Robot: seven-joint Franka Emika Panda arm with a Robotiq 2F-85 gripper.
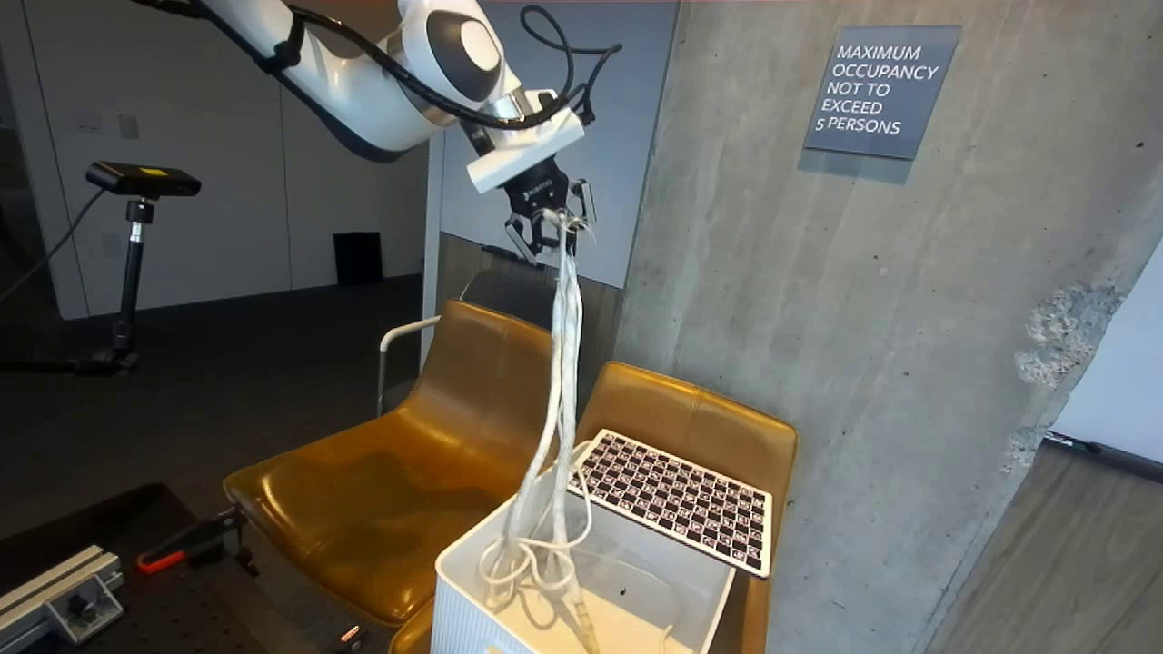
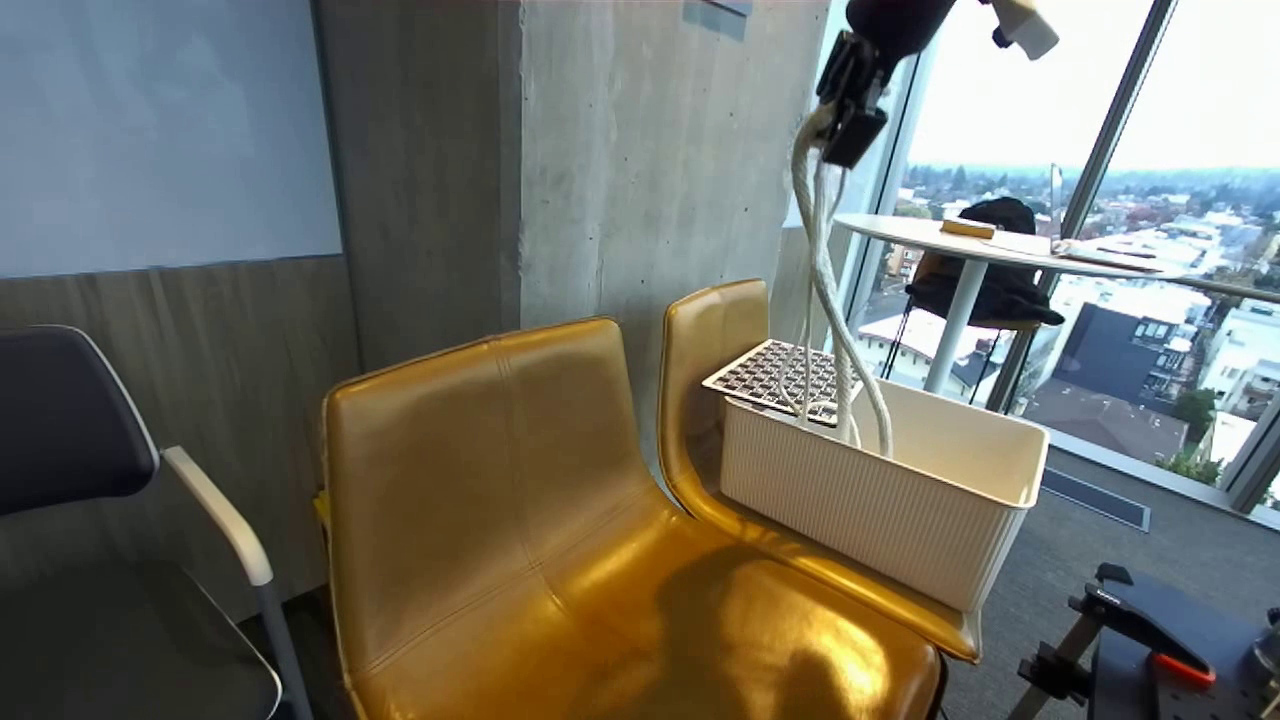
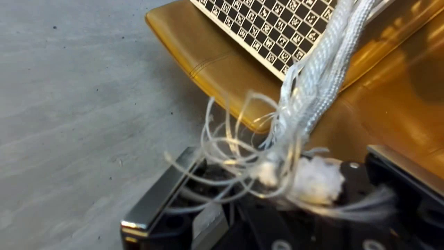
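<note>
A bundle of white ropes (image 1: 563,360) hangs from my gripper (image 1: 553,225), its lower strands lying in a white ribbed bin (image 1: 458,610). In the wrist view, the frayed ends (image 3: 270,171) of the bundle sit at the middle of my gripper, with loose fibres spread over its black parts. Metal-faced fingers (image 3: 164,189) show on either side, apart from the bundle. What bears the rope is hidden by the fibres. My gripper (image 2: 854,102) is high above the bin (image 2: 864,498) in exterior view 2.
A checkered board (image 1: 681,496) leans across the bin's back edge and the chair. Tan chairs (image 2: 480,468) stand beside and under the bin. The concrete wall (image 1: 872,327) rises behind. Open air surrounds the hanging ropes.
</note>
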